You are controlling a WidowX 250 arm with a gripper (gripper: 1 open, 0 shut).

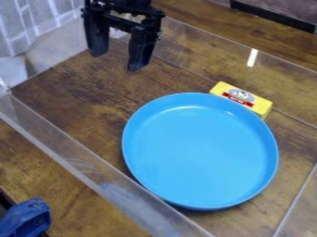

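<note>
My black gripper [118, 48] hangs over the wooden surface at the upper left, its two fingers apart and pointing down, with nothing seen between them. A large blue plate [199, 148] lies at the middle right. Just beyond its upper right rim sits a small yellow box [242, 96] with a red and white label.
Clear plastic walls [74, 157] bound the wooden area [74, 93]. A blue object [22, 219] lies outside at the lower left. Bare wood is free left of the plate and behind it.
</note>
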